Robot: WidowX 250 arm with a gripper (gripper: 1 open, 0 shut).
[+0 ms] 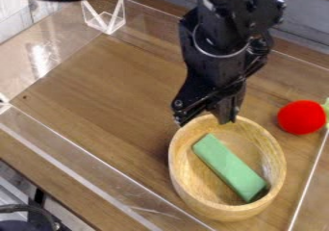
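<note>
My gripper [206, 110] hangs just above the back rim of a round wooden bowl [186, 181], pointing down. Its fingertips are dark and overlap, so how far apart they stand is unclear. A green rectangular block [228, 167] lies tilted inside the bowl, apart from the gripper.
A red round object [301, 117] with a green part behind it sits right of the bowl. The wooden surface [103, 100] to the left is clear, bordered by transparent edges and a small clear holder [106, 15] at the back.
</note>
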